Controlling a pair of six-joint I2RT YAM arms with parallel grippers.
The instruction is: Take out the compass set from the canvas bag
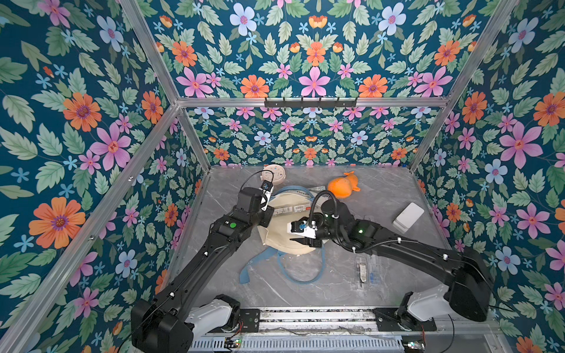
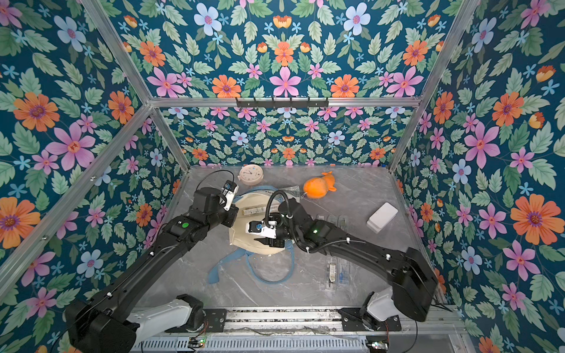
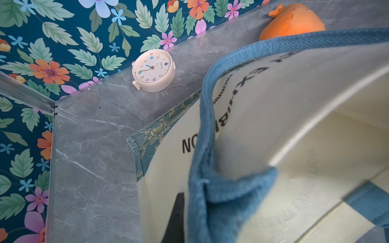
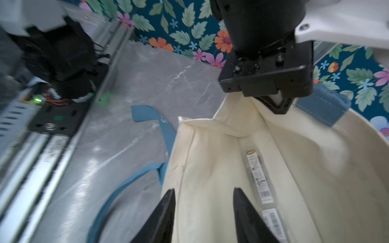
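The cream canvas bag (image 1: 276, 238) lies mouth open in the middle of the table, with blue trim and straps. Inside it rests the compass set (image 4: 259, 174), a long clear pack with white labels, also visible in the top right view between the arms. My left gripper is shut on the bag's upper edge beside a blue strap (image 3: 206, 121), holding the side up. One dark left fingertip (image 3: 177, 218) shows there. Over the bag's near part, my right gripper is open, nothing between its fingers, apart from the pack.
A pink clock (image 3: 154, 70) and an orange plush (image 1: 341, 186) stand behind the bag. Clear plastic packs (image 2: 332, 273) lie right of it, with a white box (image 2: 382, 217) farther right. A loose blue strap (image 4: 152, 117) trails in front.
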